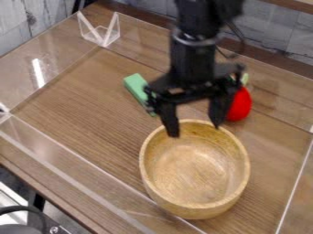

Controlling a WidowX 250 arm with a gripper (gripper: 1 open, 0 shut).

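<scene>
My gripper (189, 119) is a black two-fingered tool, open, raised above the far rim of an empty tan bowl (193, 183) in the lower middle of the camera view. Nothing shows between its fingers. Behind it to the right lies a red object (237, 105), partly hidden by the gripper. A green block (137, 90) lies to the left of the arm.
A clear wire-like holder (101, 27) stands at the back left. The red object's pale green stem is mostly hidden. The wooden table (68, 128) is otherwise bare on the left. A dark cable runs at the lower left.
</scene>
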